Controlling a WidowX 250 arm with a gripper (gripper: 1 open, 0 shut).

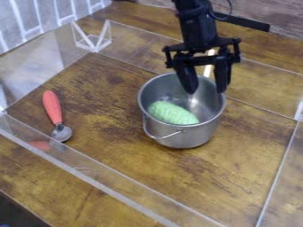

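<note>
A steel pot (182, 133) with a wire handle stands on the wooden table at the centre, a green ribbed object (173, 113) lying inside it. My black gripper (204, 80) is over the pot's back rim, its fingers parted. I cannot tell whether anything is between them; a pale stick-like piece shows just behind it.
A red-handled scoop (53, 115) lies on the left of the table (119, 177). Clear plastic strips or panels edge the work area at left and front. The front and right of the table are clear.
</note>
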